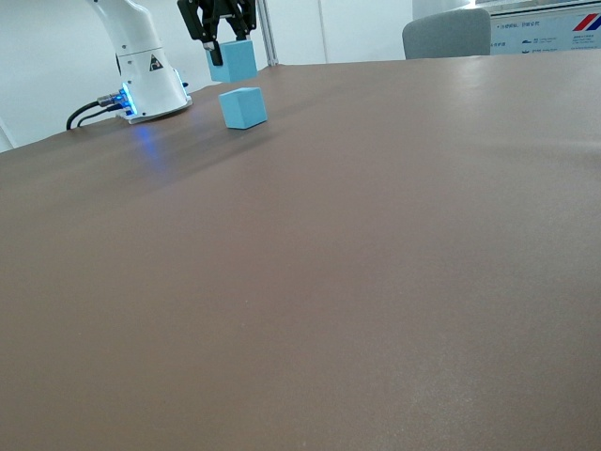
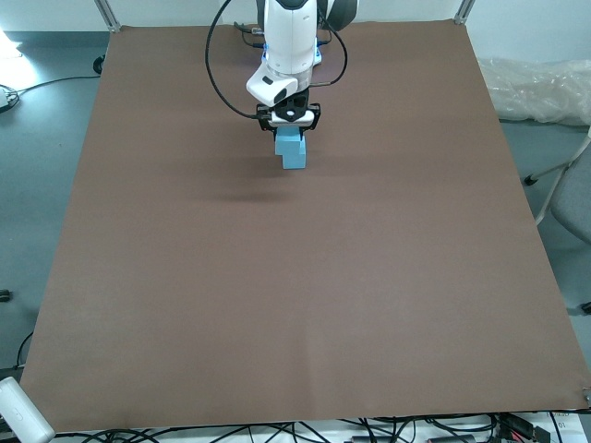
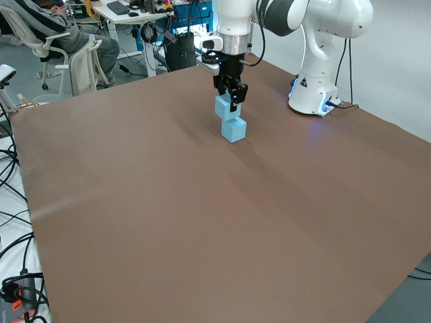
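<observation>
Two light blue cubes are near the back of the brown table (image 2: 305,277). The lower cube (image 1: 243,109) stands on the tabletop; the upper cube (image 1: 233,62) hangs in my gripper (image 1: 228,49), which is shut on it. In the top view the upper cube is raised, with a gap over the lower one. In the right view the upper cube (image 3: 225,108) appears just above the lower cube (image 3: 234,130). The left view shows them overlapping under the gripper (image 2: 289,129), whose fingers are mostly hidden there.
The rest of the tabletop is clear. Cables (image 2: 369,429) run along the near edge. A white office chair (image 3: 84,67) and desk stand beyond the table's edge in the right view.
</observation>
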